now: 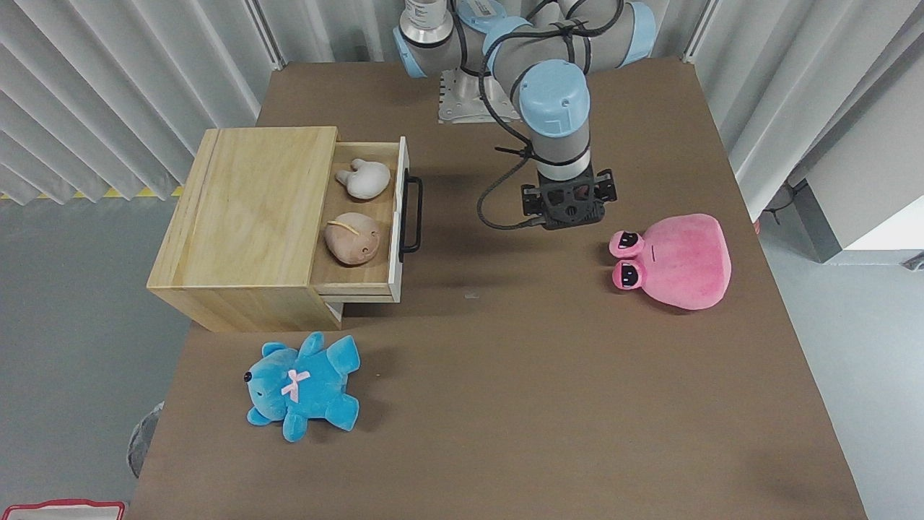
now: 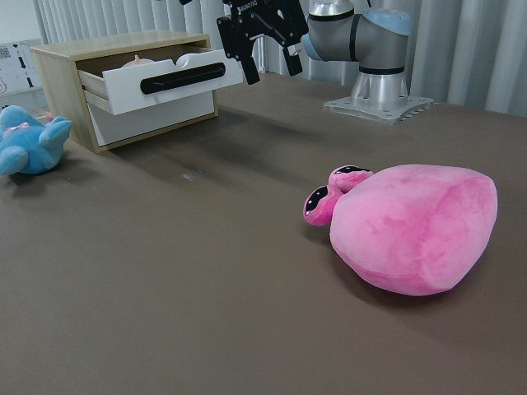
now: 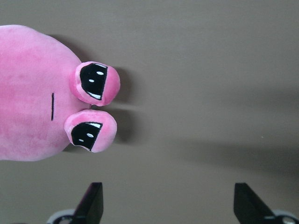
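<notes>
A pink plush toy (image 1: 680, 264) with two big-eyed bumps lies on the right of the table; in the wrist view it (image 3: 32, 98) fills the left side. My gripper (image 1: 569, 201) hangs above the table, up and left of the pink toy in the front view. Its two fingers (image 3: 93, 205) stand wide apart at the wrist view's bottom, with only table between them. A wooden cabinet (image 1: 234, 208) has its drawer pulled out, holding a white plush (image 1: 369, 179) and a beige plush (image 1: 353, 239).
A blue bear (image 1: 307, 390) lies in front of the cabinet. The drawer's black handle (image 1: 418, 217) sticks out toward the middle of the table. The table's centre and front right (image 1: 606, 416) are clear.
</notes>
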